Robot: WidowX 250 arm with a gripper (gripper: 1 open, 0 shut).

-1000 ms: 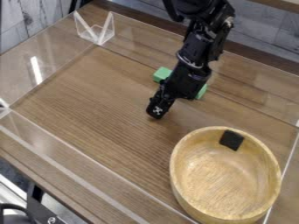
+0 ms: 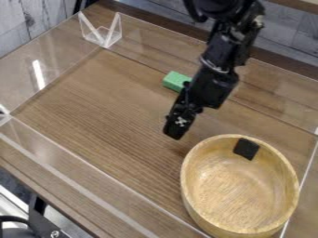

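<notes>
My black gripper (image 2: 177,121) hangs low over the middle of the wooden table (image 2: 99,121), just above and left of a large tan bowl (image 2: 236,200). It is open, and I see nothing held in it. A green block (image 2: 178,80) lies behind it, partly hidden by the arm.
The bowl fills the front right and has a black patch (image 2: 246,149) at its back rim. A clear V-shaped plastic piece (image 2: 102,30) stands at the back left. The left and middle of the table are clear.
My arm has shifted slightly right and toward the camera, and more of the green block now shows to the left of it.
</notes>
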